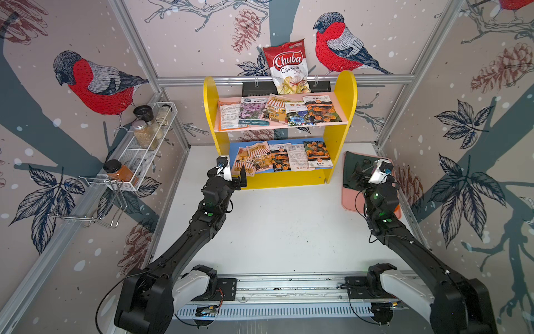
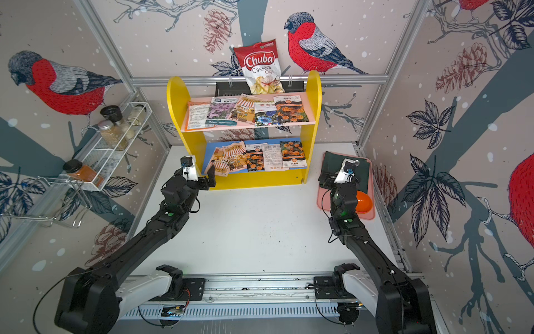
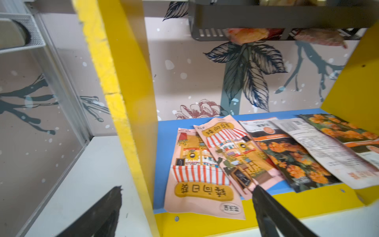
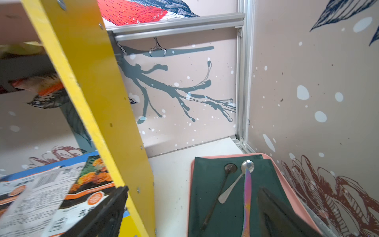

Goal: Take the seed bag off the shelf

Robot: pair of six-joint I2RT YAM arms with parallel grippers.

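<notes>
Several seed bags lie on the yellow shelf unit's two levels. In the left wrist view, a pink seed bag (image 3: 203,177) with a striped awning lies leftmost on the blue lower shelf (image 3: 167,130), its lower end past the shelf's front edge. A second awning bag (image 3: 236,154) overlaps its right side. Right of these are an orange-flower bag (image 3: 294,158) and a white bag (image 3: 327,148). My left gripper stands open in front of the leftmost bag, nothing between its fingers. My right gripper, open and empty, is over the tray on the right.
A pink tray (image 2: 322,204) holds a dark green cloth, spoons and an orange bowl (image 2: 363,202). The yellow side wall (image 3: 118,98) rises left of the lower shelf. Jars stand on a wire rack (image 1: 136,158) at left. The table's middle (image 1: 283,228) is clear.
</notes>
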